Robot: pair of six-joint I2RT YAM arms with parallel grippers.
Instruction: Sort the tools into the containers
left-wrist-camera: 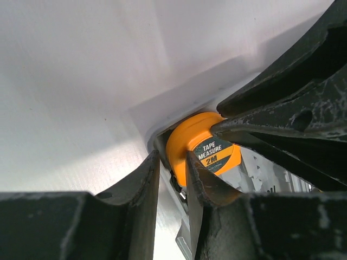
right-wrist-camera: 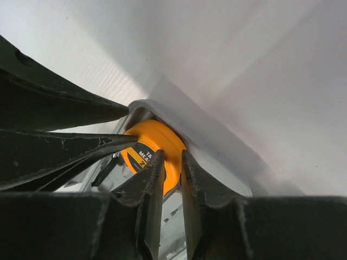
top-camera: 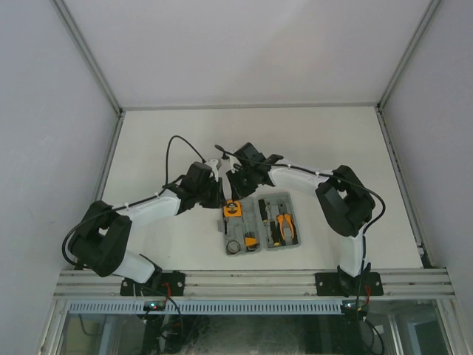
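An orange tape measure with a black label lies in the top corner compartment of the left half of an open grey tool case. In the left wrist view, my left gripper is open over the tape measure's outer edge, one finger outside the case wall. My right gripper stands part open over the same tape measure from the other side. Both grippers' tips crowd close together above it. Whether any tip touches it is hard to tell.
Orange pliers and dark tools lie in the case's right half. A round roll and an orange-topped piece sit low in the left half. White table is clear around the case.
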